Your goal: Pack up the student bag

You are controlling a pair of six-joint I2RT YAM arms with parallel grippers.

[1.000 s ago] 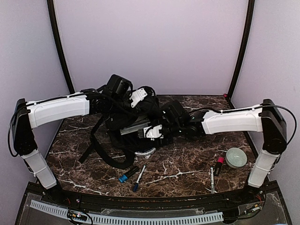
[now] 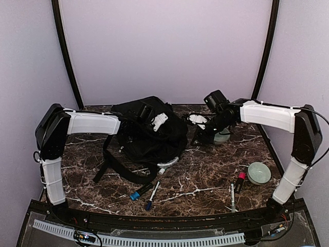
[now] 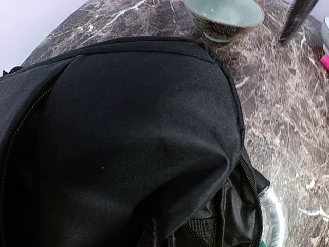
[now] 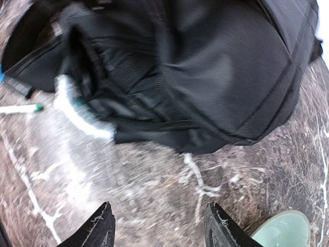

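The black student bag (image 2: 169, 136) lies at the back left of the table, its front flap bulging over the opening. My left gripper (image 2: 156, 131) is shut down at the bag's cloth; in the left wrist view its fingers are mostly lost in dark fabric, so whether cloth is between them is unclear. Right of the bag and clear of it, my right gripper stands open with only tabletop between its fingers. A blue-capped dark marker (image 2: 141, 191) and a white pen with a blue end (image 2: 152, 195) lie in front of the bag.
A clear curved item (image 2: 167, 163) touches the bag's front edge. One bowl (image 3: 226, 18) stands right of the bag, partly behind my right arm. At the front right are another bowl (image 2: 258, 173), a pink-topped tube (image 2: 240, 181) and a white pen (image 2: 233, 198). The middle front is clear.
The right gripper has pulled out of the bag's mouth and is now farther right and farther back. The left gripper has moved right with the flap; the pale contents seen one second ago are now covered.
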